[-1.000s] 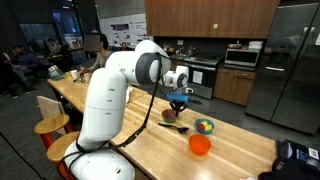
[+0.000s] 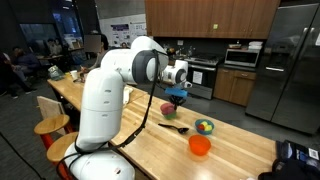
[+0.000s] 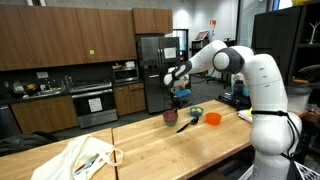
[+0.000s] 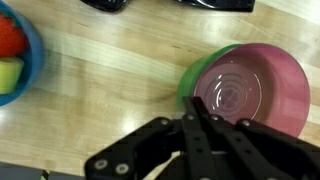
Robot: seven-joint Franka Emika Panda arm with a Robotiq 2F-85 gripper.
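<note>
A pink bowl [image 4: 262,85] leans at a tilt over a green bowl [image 4: 190,80], whose rim shows behind its left side in the wrist view. My gripper is shut on the pink bowl's near rim; the dark fingers hide the exact contact. From the first exterior side, the gripper [image 2: 177,99] stands just above and beside the pink bowl [image 2: 169,108]. The other exterior camera shows the pink bowl [image 3: 170,114] below the gripper [image 3: 181,96].
A blue bowl [image 4: 36,55] holds a red and a yellow-green item. On the wooden table [image 2: 165,155] also stand an orange bowl [image 2: 199,145] and a black object [image 2: 174,128]. The near stretch of the table is clear.
The gripper has risen slightly. The pink bowl has come up and tilted with it, showing more of its pink surface; the other items have stayed put.
</note>
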